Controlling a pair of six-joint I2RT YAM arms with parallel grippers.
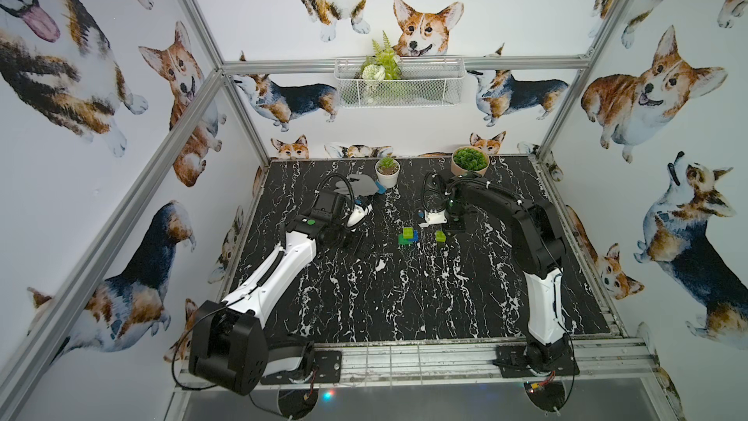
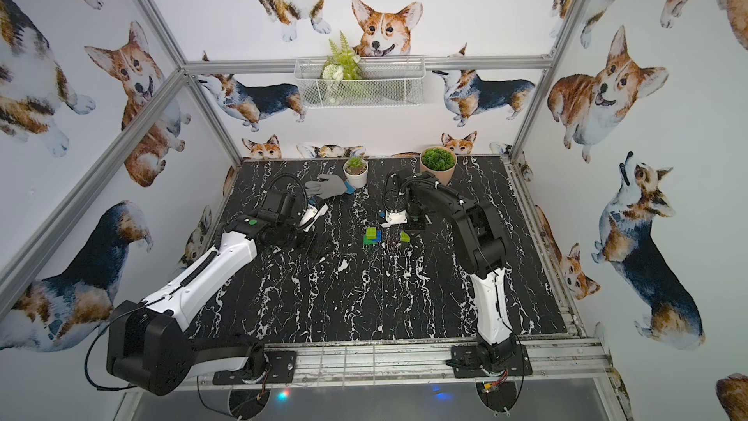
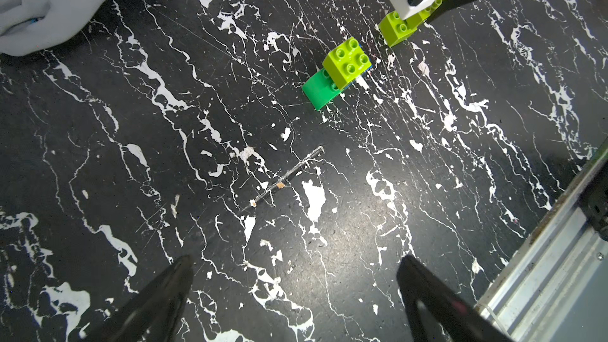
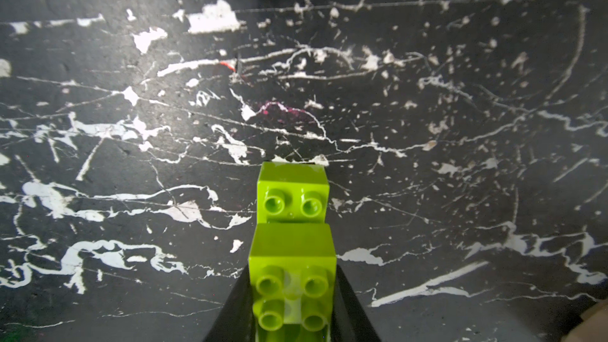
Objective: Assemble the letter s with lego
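Note:
Near the table's middle stands a small stack: a lime brick (image 3: pixel 347 63) on top of a green brick (image 3: pixel 319 90), with a blue brick (image 1: pixel 414 236) showing at its side. To the right of it is a second lime piece, a lime brick (image 4: pixel 291 240) raised over a lower lime brick (image 4: pixel 292 193). My right gripper has one finger on each side of the raised brick, close against it; whether they press on it I cannot tell. My left gripper hangs open over bare table left of the stack, nothing between its fingers.
A grey glove (image 3: pixel 57 6) lies at the back left, by a white potted plant (image 1: pixel 387 173). Another pot (image 1: pixel 470 160) stands behind the right arm. The front of the table is clear.

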